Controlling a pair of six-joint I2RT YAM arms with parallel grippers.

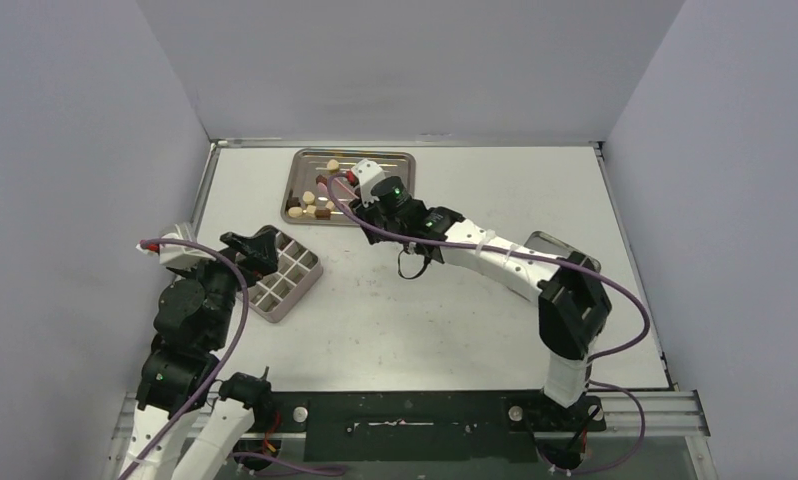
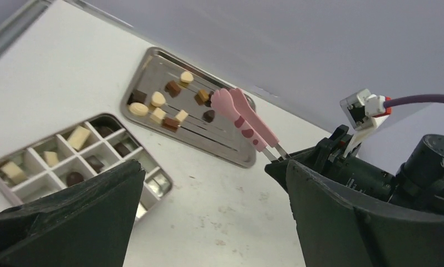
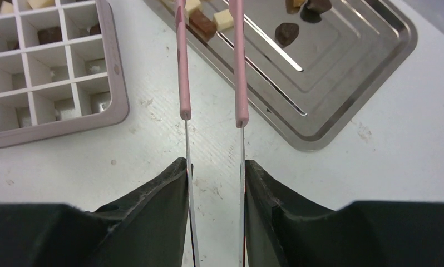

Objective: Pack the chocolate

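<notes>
A steel tray (image 1: 311, 158) of light and dark chocolates stands at the back. My right gripper is over it, its pink silicone-tipped tongs apart, with nothing seen held; a dark chocolate (image 3: 286, 33) and a white one (image 3: 223, 19) lie beneath. The pink compartment box (image 1: 298, 298) sits left of centre, holding chocolates in some cells, others empty in the right wrist view. My left gripper (image 1: 255, 250) hangs over the box's left part, its black fingers wide open in the left wrist view.
An empty grey tray (image 1: 587, 256) at the right is partly hidden by my right arm. The table's front middle (image 1: 405, 340) is clear.
</notes>
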